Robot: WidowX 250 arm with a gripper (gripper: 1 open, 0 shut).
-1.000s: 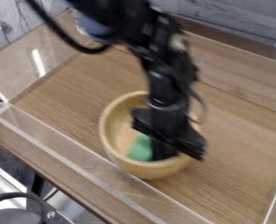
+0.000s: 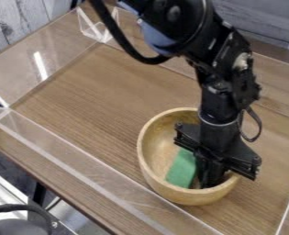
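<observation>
A tan round bowl (image 2: 157,147) rests on the wooden table at the lower right, with a green object (image 2: 180,168) lying inside it. The black arm reaches down from the top, and my gripper (image 2: 210,167) is low inside the bowl, right beside the green object, covering the bowl's right part. Its fingertips are dark and partly hidden, so whether they touch or hold the green object cannot be seen.
The wooden table (image 2: 85,101) is clear to the left, with clear strips along its left and front edges. A black cable or part sits at the bottom left corner.
Since a second ago the bowl and gripper have moved to the right in view. Compared with about a second ago, the arm has shifted slightly.
</observation>
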